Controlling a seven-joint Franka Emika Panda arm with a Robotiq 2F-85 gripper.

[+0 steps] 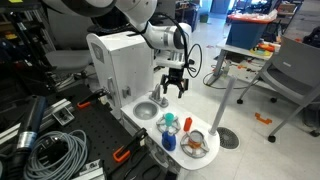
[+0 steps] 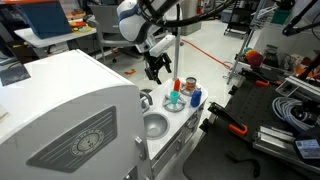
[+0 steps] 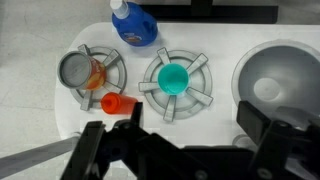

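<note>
My gripper (image 1: 174, 86) is open above the far side of the white counter, close to the faucet, with nothing between its fingers. In the wrist view a teal cup (image 3: 173, 77) stands on one burner. Close by are a blue bottle (image 3: 134, 24) with a white cap and a red-orange bottle (image 3: 118, 104), which looks to be lying down in this view. A metal pot (image 3: 76, 69) with something orange beside or in it rests on the other burner. The round sink (image 3: 280, 80) lies at the right of that view, partly covered by the gripper.
A tall white cabinet (image 1: 120, 65) stands at the counter's left end. Beyond the right end is a grey post (image 1: 224, 100). A black platform (image 1: 92, 130) with cables and tools lies in front. The counter (image 2: 172, 125) is bare between sink and burners.
</note>
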